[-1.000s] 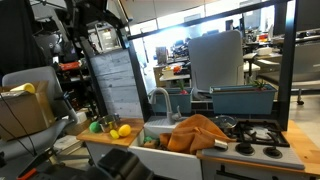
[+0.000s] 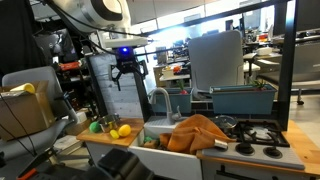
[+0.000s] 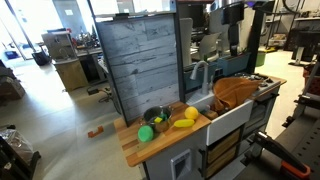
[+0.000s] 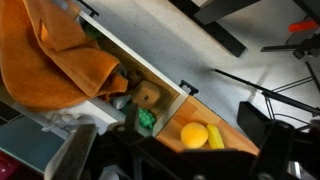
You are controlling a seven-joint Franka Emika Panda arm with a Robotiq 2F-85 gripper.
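Note:
My gripper [image 2: 129,75] hangs in the air above the counter, left of the tap, pointing down. It is open, its two dark fingers wide apart in the wrist view with nothing held between them. An orange cloth [image 2: 195,132] lies crumpled over the right part of the white sink [image 4: 125,49]. Inside the sink's uncovered end are a brown item [image 4: 147,94] and a green one [image 4: 147,117]. On the wooden counter left of the sink sit a yellow round object [image 3: 191,112], a long yellow one [image 3: 183,123], a green object [image 3: 146,132] and a shiny metal pot [image 3: 158,117].
A tall grey tap [image 2: 163,98] rises behind the sink. Right of the cloth is a black stovetop [image 2: 255,133] with knobs along its front. Teal bins [image 2: 242,102] stand at the back. The wooden counter's front strip [image 3: 150,152] is bare.
In exterior view 1 my arm has come down and to the right from the upper left. The gripper is now lower and closer to the tap. The objects on the counter have not moved.

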